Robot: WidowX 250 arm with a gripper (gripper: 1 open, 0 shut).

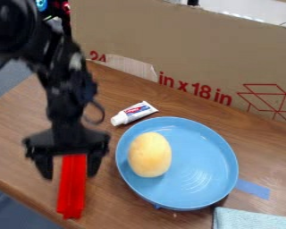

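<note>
My black gripper (68, 163) stands open at the left, low over the upper end of a red elongated object (71, 192) that lies on the wooden table and reaches toward the front edge. The fingers are on either side of that end; whether they touch it I cannot tell. To the right, a round pale yellow bread-like object (150, 154) rests on a blue plate (203, 176).
A toothpaste tube (133, 113) lies behind the plate. A cardboard box (206, 54) forms a wall along the back. A light cloth (252, 221) is at the front right, near blue tape (254, 189). Bare table (26, 121) shows at the left.
</note>
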